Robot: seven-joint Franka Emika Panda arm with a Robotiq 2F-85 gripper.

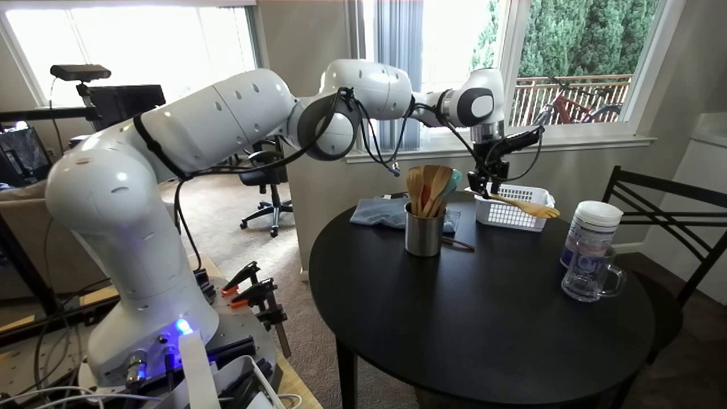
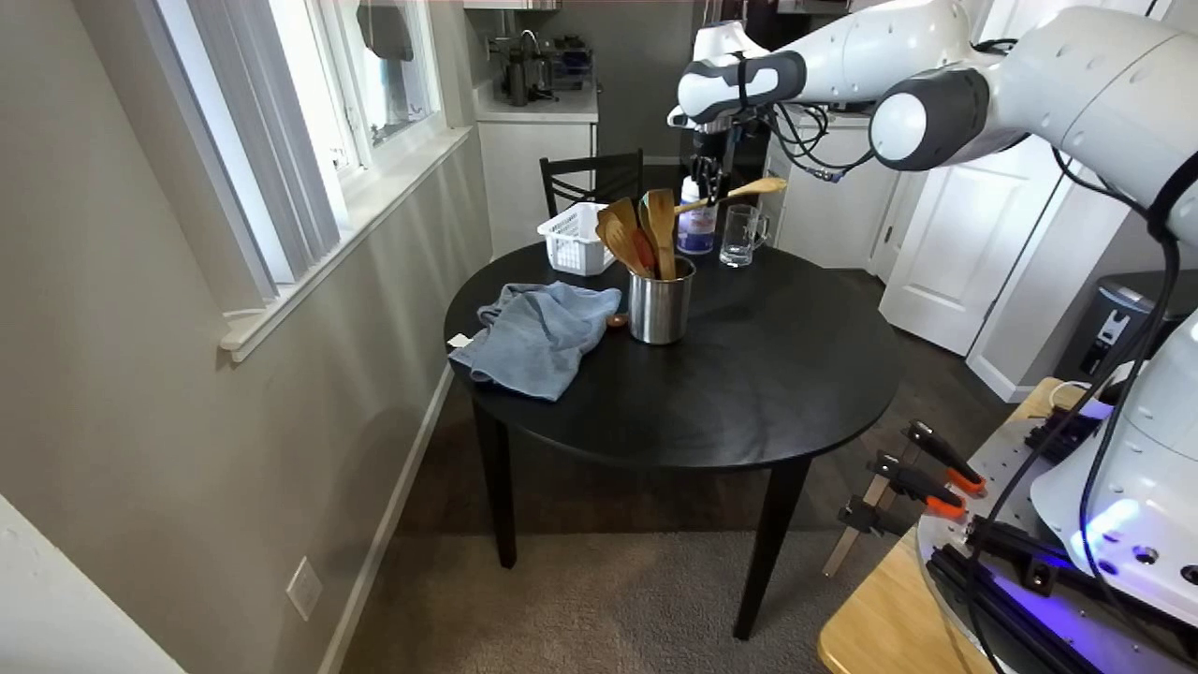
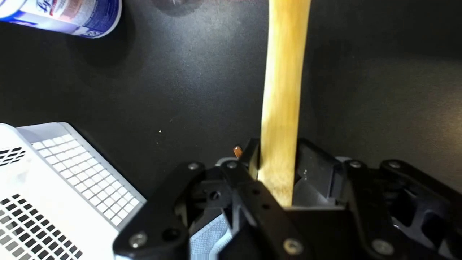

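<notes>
My gripper [image 1: 485,191] is shut on the handle of a wooden fork-like utensil [image 1: 530,207], held above the far part of the black table. In the wrist view the pale handle of the wooden utensil [image 3: 283,86] runs up from between the fingers and out of the top edge. Its wide end points toward the wipes container in exterior view 1. Behind it stands a white perforated basket [image 1: 511,217]; in the wrist view the basket [image 3: 78,186] lies to the lower left. A steel canister [image 1: 423,235] holds several wooden and coloured utensils.
On the table, a grey-blue cloth [image 2: 539,337] lies beside the canister, with a thin brown stick [image 1: 458,243] close by. A wipes container [image 1: 591,228] and a clear glass mug [image 1: 586,280] stand at the right. The table's front half [image 1: 470,327] is bare.
</notes>
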